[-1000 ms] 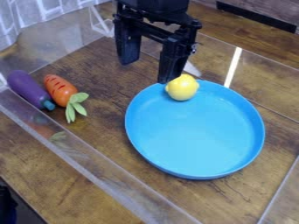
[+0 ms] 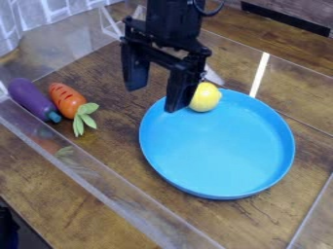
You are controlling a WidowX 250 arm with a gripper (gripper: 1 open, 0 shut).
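My gripper [image 2: 159, 83] hangs in the upper middle, dark, its two fingers spread open with nothing visible between them. Its right finger is over the far-left rim of a blue plate [image 2: 215, 160]. A yellow round object [image 2: 205, 97] sits at the plate's back, just right of that finger and partly behind it.
An orange toy carrot [image 2: 69, 102] with green leaves and a purple toy eggplant [image 2: 31, 99] lie on the wooden table [image 2: 104, 185] at the left. A clear strip runs along the front left. A pale object behind the yellow one is partly hidden.
The gripper has moved slightly left and down over the last second. The objects on the table have not visibly moved.
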